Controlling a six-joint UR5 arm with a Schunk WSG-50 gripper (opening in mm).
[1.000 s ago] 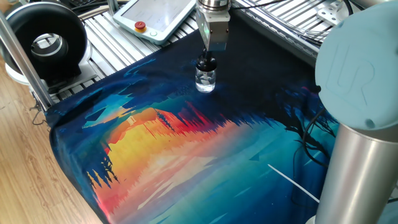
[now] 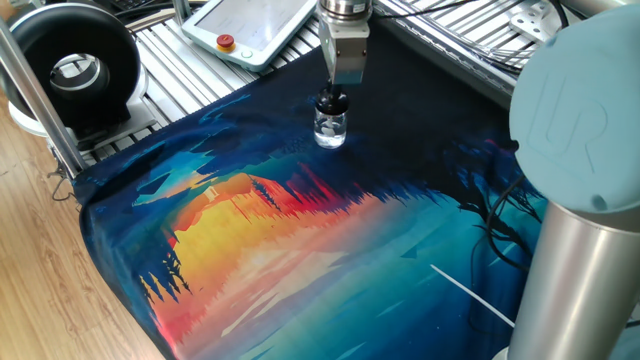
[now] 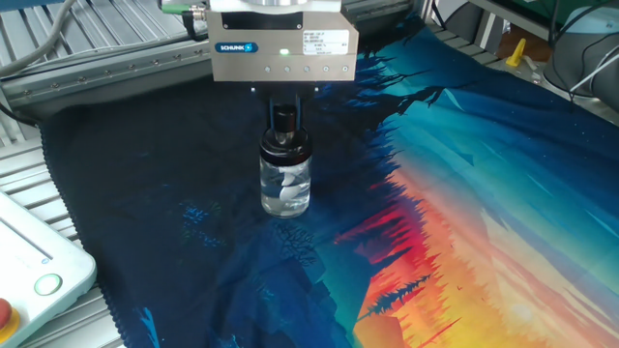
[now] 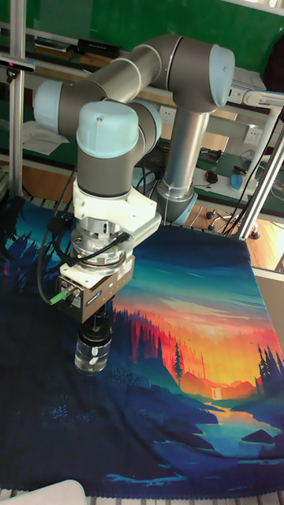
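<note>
A clear glass jar (image 3: 286, 189) stands upright on the dark part of the printed cloth, with something clear and whitish inside. Its black lid (image 3: 286, 148) has a dark upright knob (image 3: 285, 119) in the middle. Directly above it hangs my gripper (image 3: 285, 126), pointing down, with its thin dark fingers on either side of the knob. Whether they press on it or stand just clear is too dark to tell. Exterior view 1 shows the same jar (image 2: 330, 130) below the gripper body, and exterior view 3 has the jar (image 4: 91, 353) near the cloth's left side.
The printed cloth (image 2: 300, 250) covers the table and is otherwise mostly clear. A teach pendant (image 2: 250, 28) with a red button lies at the cloth's edge. A black ring-shaped device (image 2: 75, 70) stands at the left. A thin white rod or cable (image 2: 470, 293) crosses the cloth near the arm's base.
My gripper body has turned slightly about its upright axis above the jar, and the arm's blue joint cap has shifted a little. The jar keeps its place.
</note>
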